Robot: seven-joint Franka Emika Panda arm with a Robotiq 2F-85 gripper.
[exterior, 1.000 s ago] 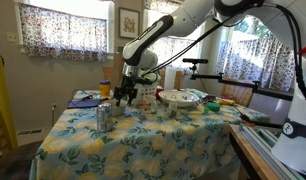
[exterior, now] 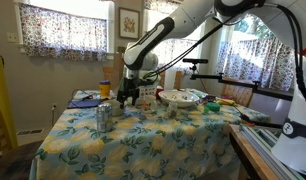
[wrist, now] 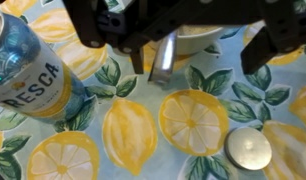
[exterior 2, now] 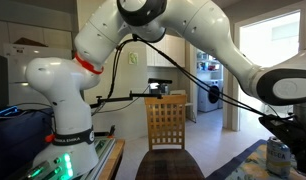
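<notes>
My gripper is open over the lemon-print tablecloth, its dark fingers wide apart at the top of the wrist view. In the gap between them shows a shiny metal strip [wrist: 165, 58], perhaps a utensil handle, beside the rim of a white bowl [wrist: 198, 42]. The bowl is mostly cut off or hidden. Left of the fingers stands a blue Fresca can [wrist: 33, 75]. A small round silvery-white object [wrist: 248, 148], like a tealight, lies at lower right. From outside, the gripper [exterior: 127, 98] hangs low behind the can [exterior: 103, 118]; contact cannot be made out.
A large white bowl [exterior: 180, 97] and several small items stand further right on the table. Green and red objects [exterior: 213, 106] lie beyond it. The front of the tablecloth [exterior: 123, 153] is clear. A slatted wooden chair [exterior 2: 166, 122] stands away from the can.
The arm's end has come down a little and shifted slightly right in exterior view 1. The can and the other table items stay where they were.
</notes>
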